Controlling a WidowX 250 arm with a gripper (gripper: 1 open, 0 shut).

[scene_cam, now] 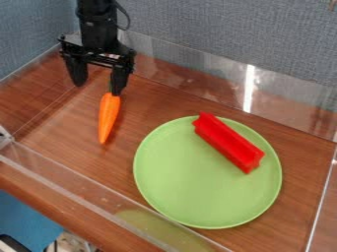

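Note:
An orange carrot [108, 117] lies on the wooden table to the left of a green plate [198, 192]. A red block [228, 143] rests on the plate's upper right part. The black gripper [98, 71] is over the carrot's upper end, its two fingers spread apart, with nothing seen held between them.
Clear plastic walls [250, 94] border the table, with grey padded panels behind. The table [53, 113] is bare to the left of the carrot. A blue floor shows below the near left edge.

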